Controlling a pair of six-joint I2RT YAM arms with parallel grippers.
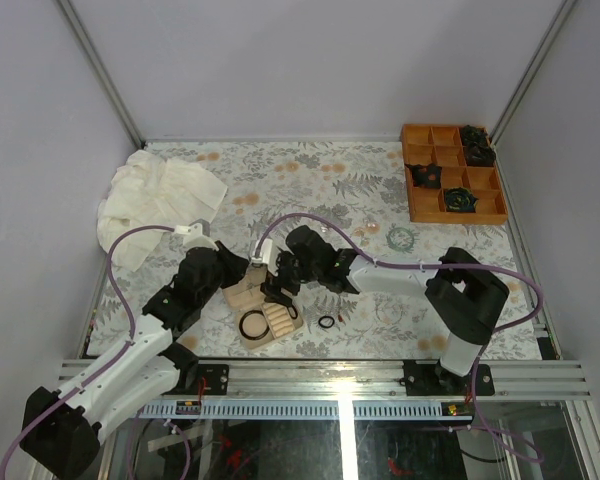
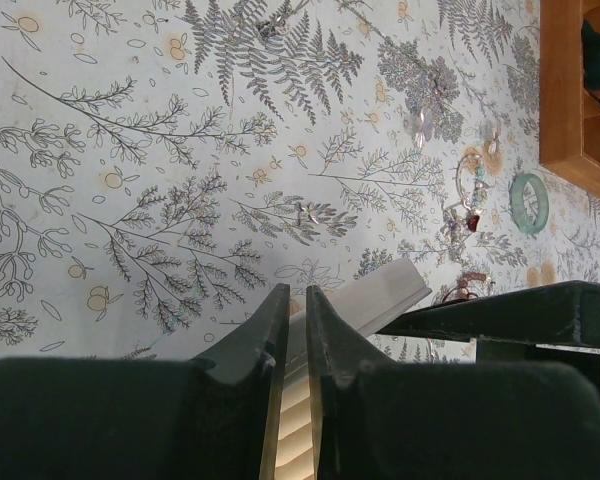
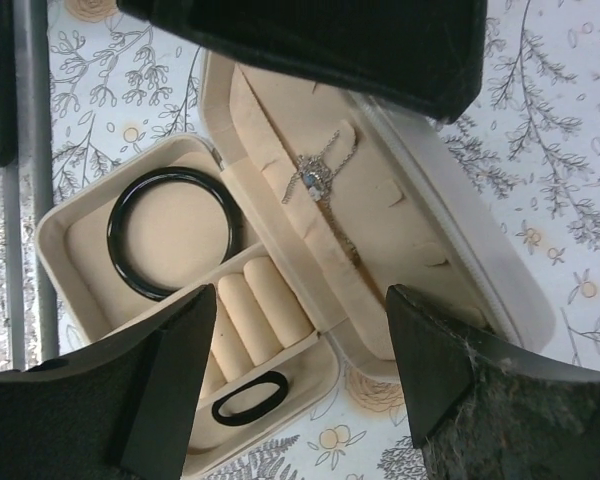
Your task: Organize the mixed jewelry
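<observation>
A beige jewelry box [image 1: 251, 293] lies open at the front centre. My left gripper is shut on its lid edge. My right gripper hangs over the box, part open, with nothing visible held. In the right wrist view the box holds a black bangle [image 3: 116, 236], ring rolls [image 3: 270, 290], a small black band [image 3: 223, 412] and a tangled silver necklace [image 3: 316, 175]. In the left wrist view loose pieces include a jade bangle [image 2: 538, 205] and a beaded bracelet [image 2: 470, 200].
A wooden divided tray [image 1: 428, 211] with dark pouches stands at the back right. A white cloth [image 1: 150, 200] lies at the back left. A black ring [image 1: 326, 322] lies right of the box.
</observation>
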